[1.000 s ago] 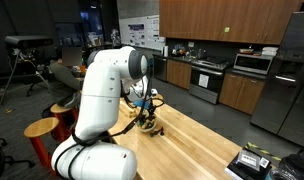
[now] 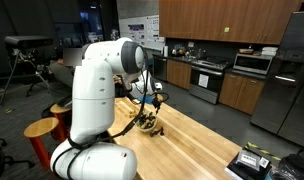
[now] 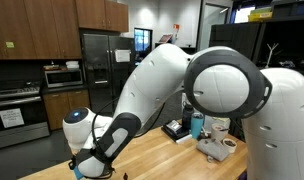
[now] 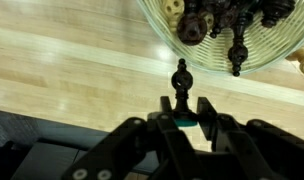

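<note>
A dark, turned chess-like piece (image 4: 182,76) stands out from between the fingertips of my gripper in the wrist view. The gripper is shut on it, and the piece's lower end is hidden by the fingers. Beyond it, at the top of that view, a pale woven bowl (image 4: 207,62) holds several dark and brown pieces. The held piece's head overlaps the bowl's near rim in the picture. In exterior view 1 the bowl (image 2: 146,126) sits on the wooden table below the raised gripper; the held piece is too small to make out there.
The wooden table (image 2: 192,150) is mostly clear to the right of the bowl. A small dark object (image 2: 161,132) lies beside the bowl. At the table's far right end sits a black box-like item (image 2: 249,163). A table edge shows low in the wrist view.
The arm's outer end and gripper have risen away from the bowl in exterior view 1. The bowl looks unmoved.
</note>
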